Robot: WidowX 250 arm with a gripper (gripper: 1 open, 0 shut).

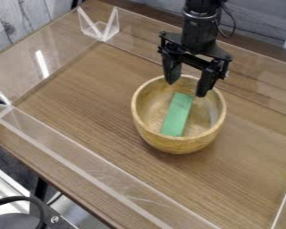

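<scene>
A round yellow wooden bowl [156,134] sits on the table, with a green rectangular object [178,112] lying inside it. My black gripper [189,82] hangs over the back of the bowl, its fingers spread open above the rim. I see nothing held between them.
A small clear plastic item [97,25] stands at the back left of the wooden table [74,107]. Black cables or parts lie at the bottom left corner. The table is mostly clear left and right of the bowl.
</scene>
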